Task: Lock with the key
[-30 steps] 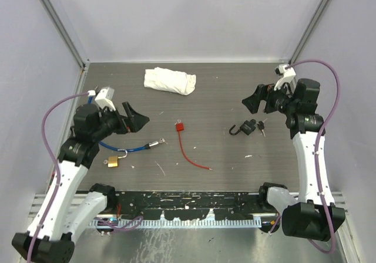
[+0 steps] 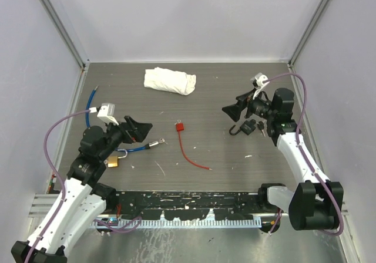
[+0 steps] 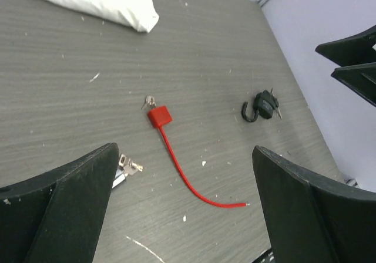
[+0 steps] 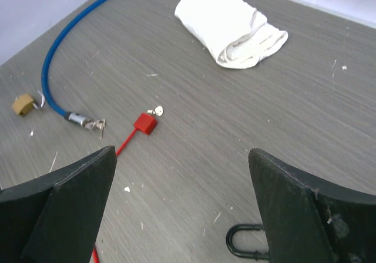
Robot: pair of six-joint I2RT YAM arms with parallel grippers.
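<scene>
A red lock [image 2: 179, 127] with a red cable tail and a small key at its head lies mid-table. The blue cable lock [image 4: 51, 60] is on the left, keys hanging at its metal end [image 4: 85, 122]. Beside it rests a brass padlock [image 2: 112, 161]. On the right is a black padlock [image 2: 248, 127] with a hooked shackle and a key [image 2: 261, 128] stuck in its body. My left gripper [image 2: 143, 130] hovers above the left side, open and empty. Over the right side, near the black padlock, my right gripper [image 2: 230, 111] is open with nothing between its fingers.
A folded white cloth [image 2: 170, 80] lies at the back of the table. White walls close off the back and both sides. The table's middle is clear around the red lock.
My right gripper has moved left from the right side, passing over the black padlock. The left gripper has shifted slightly to the right and toward the front. The locks have stayed put.
</scene>
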